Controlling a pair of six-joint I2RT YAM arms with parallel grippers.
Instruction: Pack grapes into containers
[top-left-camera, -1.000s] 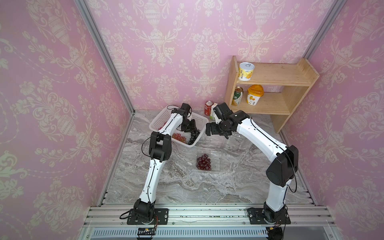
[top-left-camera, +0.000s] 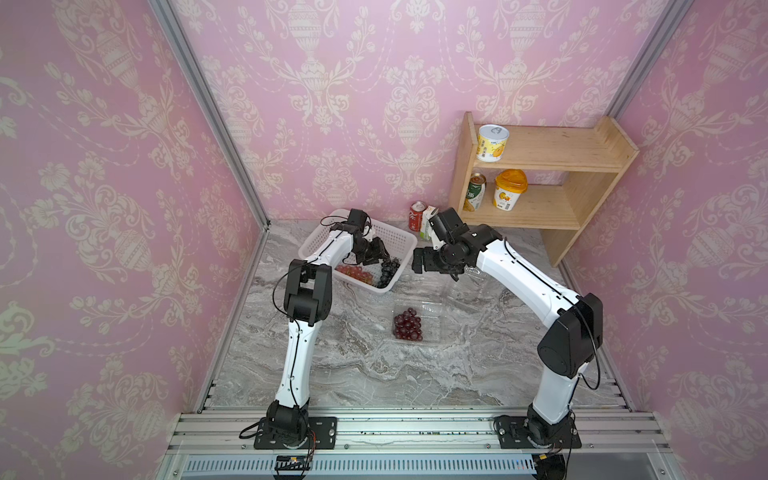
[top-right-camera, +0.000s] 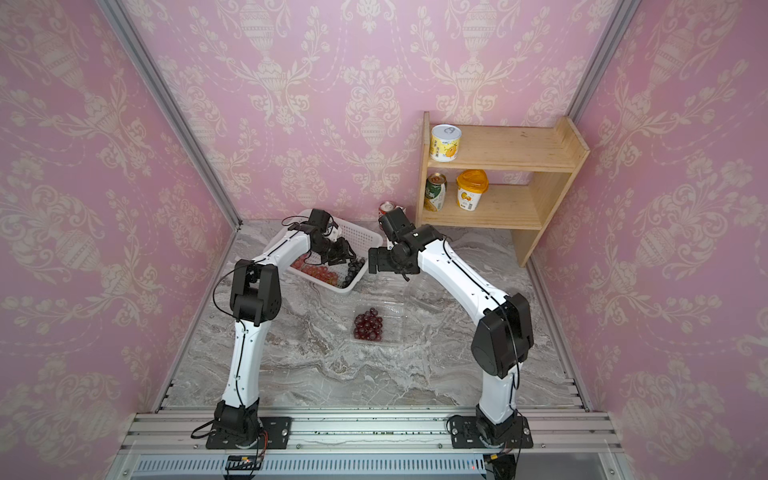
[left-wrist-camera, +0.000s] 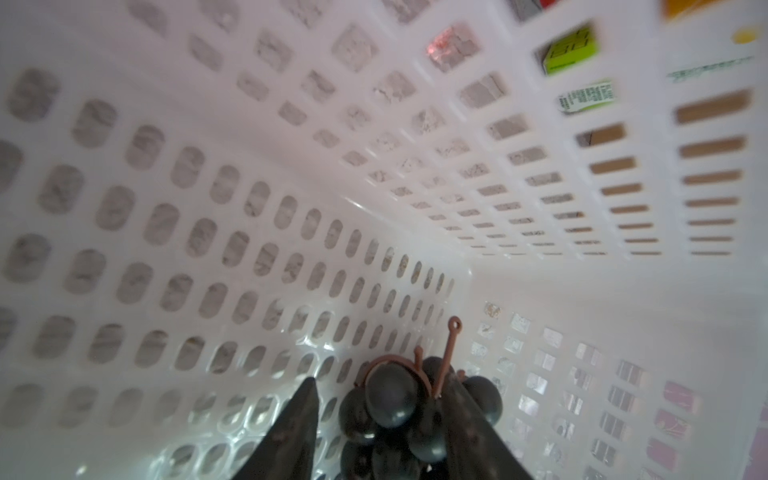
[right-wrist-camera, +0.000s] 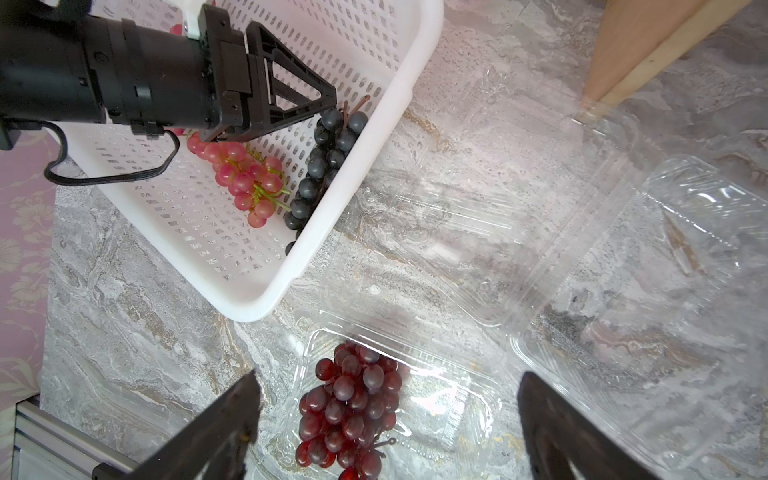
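A white basket (right-wrist-camera: 264, 296) holds black grapes (right-wrist-camera: 316, 168) along its right wall and pink grapes (right-wrist-camera: 248, 180). My left gripper is inside it, open, fingertips at the top of the black bunch; whether they touch it I cannot tell. A clear container (right-wrist-camera: 432, 408) at the front holds dark red grapes (right-wrist-camera: 344, 408); more clear containers (right-wrist-camera: 672, 304) lie to the right of the basket. My right gripper hangs open above this area, nothing held.
A wooden shelf (top-left-camera: 544, 216) with cans and a tub stands at the back right. A red can (top-left-camera: 416, 216) and a carton stand behind the basket. The front table is mostly clear.
My left arm shifted leftward from one second ago. The right arm has moved slightly.
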